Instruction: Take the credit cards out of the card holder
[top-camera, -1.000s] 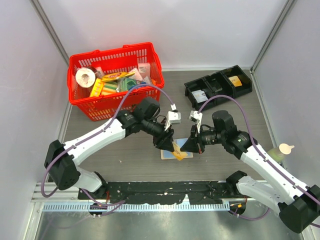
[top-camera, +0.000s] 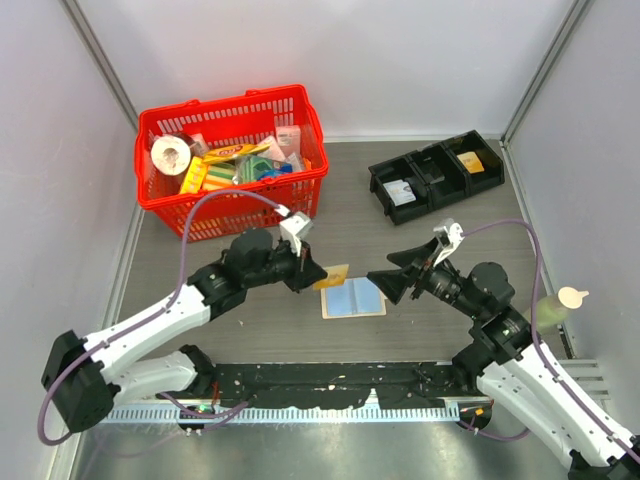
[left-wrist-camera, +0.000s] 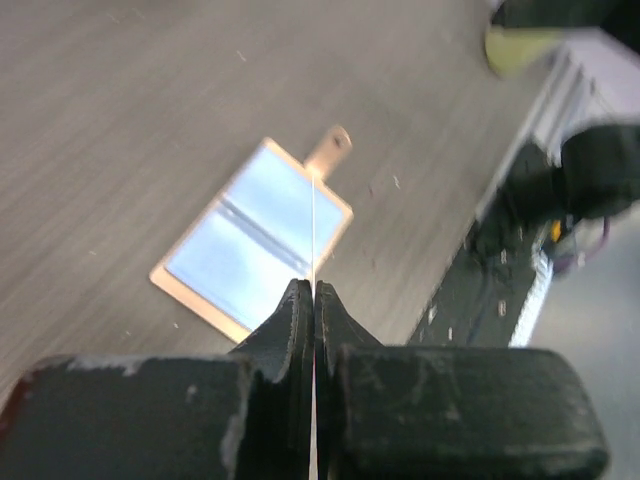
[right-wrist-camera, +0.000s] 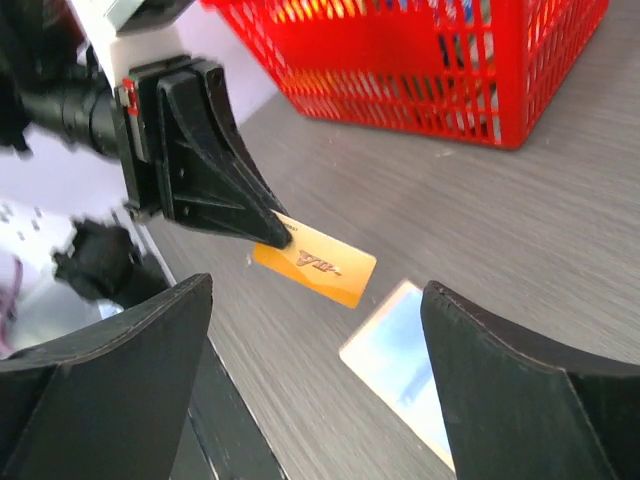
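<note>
My left gripper (top-camera: 312, 275) is shut on an orange card, which juts from its fingertips toward the middle of the table; in the left wrist view the card shows only as a thin edge. The blue card holder (top-camera: 352, 300), with a tan border and tab, lies flat on the table below and beside that card, apparently closed or empty; its contents cannot be told. My right gripper (top-camera: 398, 270) stands open to the right of the holder, with nothing between its fingers.
A red basket (top-camera: 150, 200) of packages fills the back left. A black compartment tray (top-camera: 420, 180) sits at the back right. A pale green object (top-camera: 555, 310) stands at the right wall. The table between them is mostly clear.
Both grippers have drawn apart from their meeting point over the holder. The left went leftward with the orange card; the right moved rightward and is open.
</note>
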